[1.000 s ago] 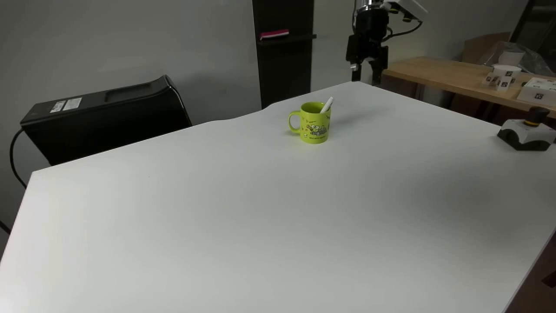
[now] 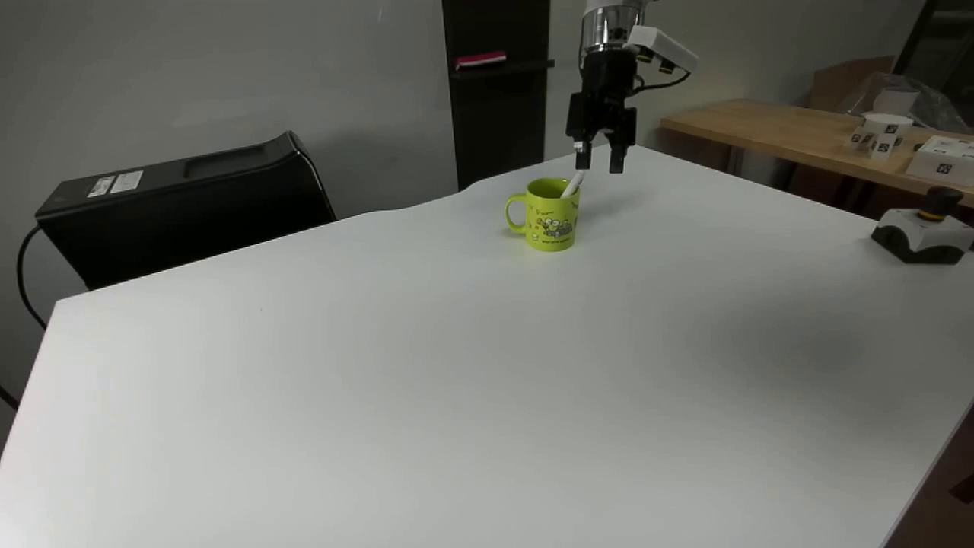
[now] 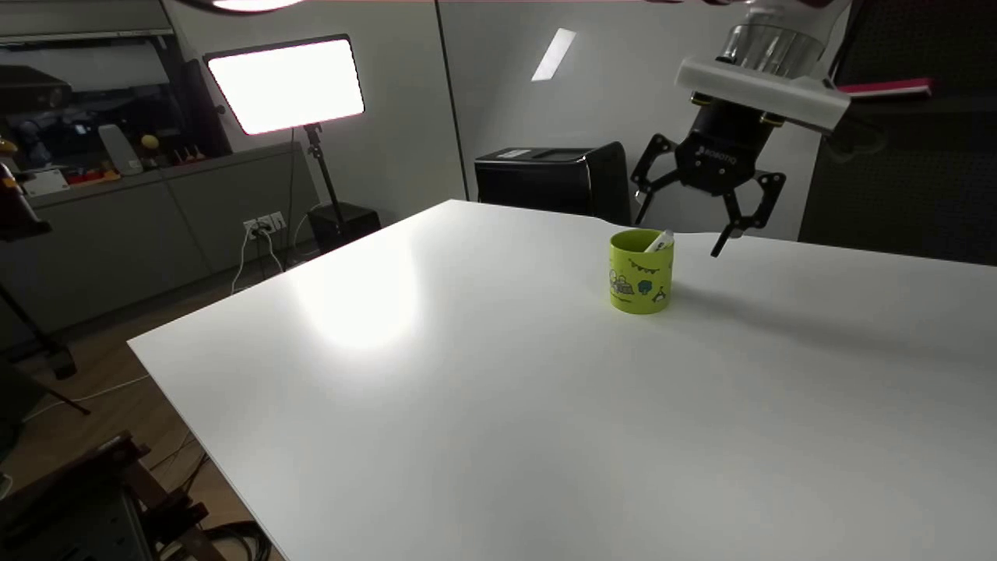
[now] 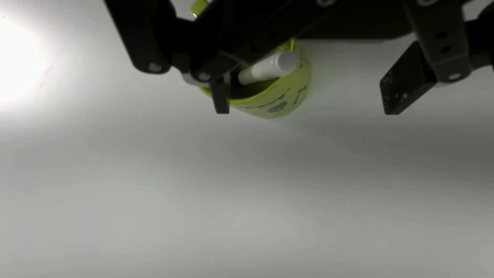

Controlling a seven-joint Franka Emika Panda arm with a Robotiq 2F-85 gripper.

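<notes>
A lime-green mug [image 2: 550, 224] stands upright on the white table, its handle toward the left in exterior view 1. A white marker [image 2: 573, 184] leans inside it, one end sticking out over the rim. My gripper [image 2: 599, 167] is open above and just behind the mug, with empty space between its fingers. In exterior view 2 the gripper [image 3: 678, 238] straddles the air above the mug [image 3: 640, 276], tilted. The wrist view has the left fingertip [image 4: 220, 98] in front of the mug's opening, close to the marker [image 4: 271, 67]; whether they touch I cannot tell.
The white table [image 2: 411, 383] is otherwise mostly bare, with wide free room in front of the mug. Behind its far edge stands a black box-shaped appliance [image 2: 192, 196]. A white and black device with a knob [image 2: 924, 233] sits at the right edge.
My gripper has come leftward and down in exterior view 1, from beyond the mug's right to close above it. It stays open; the mug and marker have not moved.
</notes>
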